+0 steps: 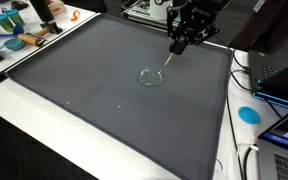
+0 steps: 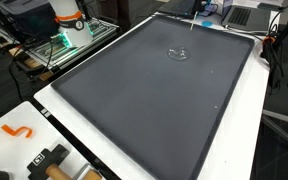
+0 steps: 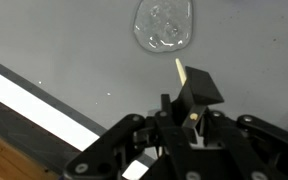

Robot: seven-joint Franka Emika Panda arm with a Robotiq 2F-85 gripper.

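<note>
A thin pale stick (image 3: 181, 72) juts out from my gripper, which is shut on it. In exterior view 1 the gripper (image 1: 176, 47) is above the far right part of the grey board, and the stick (image 1: 168, 59) points down toward a clear round puddle-like patch (image 1: 151, 77). The stick's tip stands a little to the right of that patch in this view. From the wrist, the clear patch (image 3: 164, 24) lies ahead of the tip, apart from it. Exterior view 2 shows the patch (image 2: 179, 53) near the board's far end, and the stick (image 2: 193, 24) beyond it.
The grey board (image 1: 104, 105) is otherwise bare. A blue round lid (image 1: 249, 115) and laptops (image 1: 284, 155) line the right side. Assorted tools (image 1: 26, 39) lie at the back left. An orange piece (image 2: 18, 132) and a hammer (image 2: 49, 160) lie off the board's near edge.
</note>
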